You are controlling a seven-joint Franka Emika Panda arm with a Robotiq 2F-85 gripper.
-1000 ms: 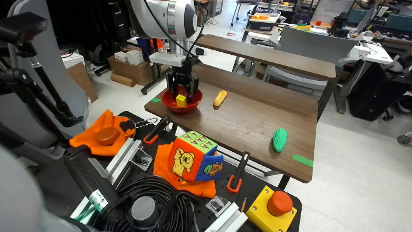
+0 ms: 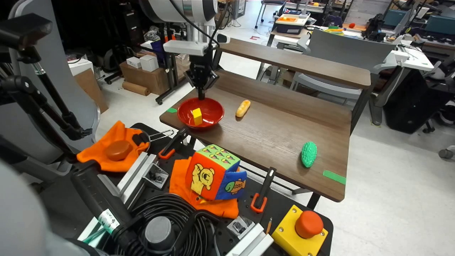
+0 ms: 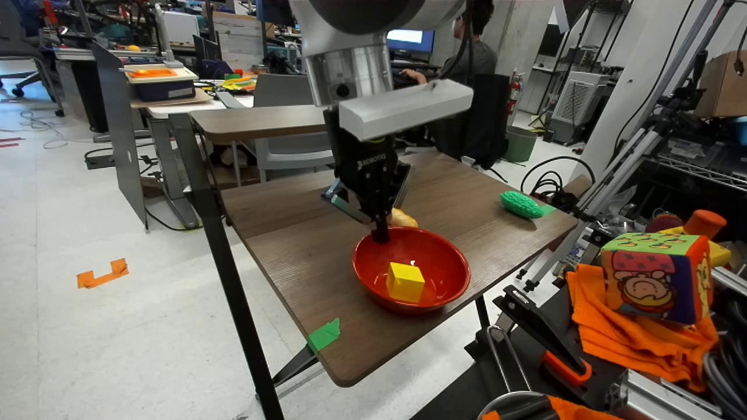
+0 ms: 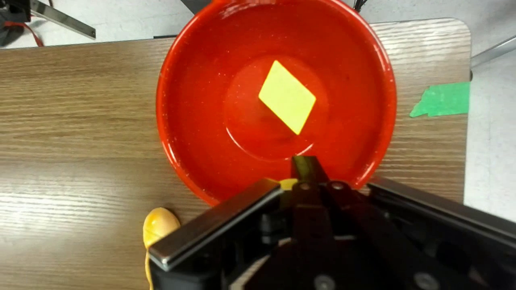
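A yellow block [image 2: 196, 116] lies inside the red bowl [image 2: 215, 111] at the table's left end. In the wrist view, its bright diamond-shaped top [image 4: 288, 98] shows near the bowl's middle. My gripper [image 2: 201, 94] is over the bowl's back side, pointing down, apart from the block. In exterior view 2 its fingertips [image 3: 380, 234] come together at the bowl's far left rim. The fingers are shut, and I see nothing held between them. A small yellow patch shows beside the fingers in the wrist view; what it is I cannot tell.
A bread-like yellow piece [image 2: 243, 108] lies right of the bowl. Further off, a green bumpy object [image 2: 309, 154] rests near the table's right end, by a green tape strip [image 2: 334, 176]. Bare tabletop stretches between these two. A raised shelf [image 2: 298, 60] runs along the back.
One second ago the gripper was open, down in the bowl around the block. Now it is shut and higher, and the block is still in the bowl, shifted slightly.
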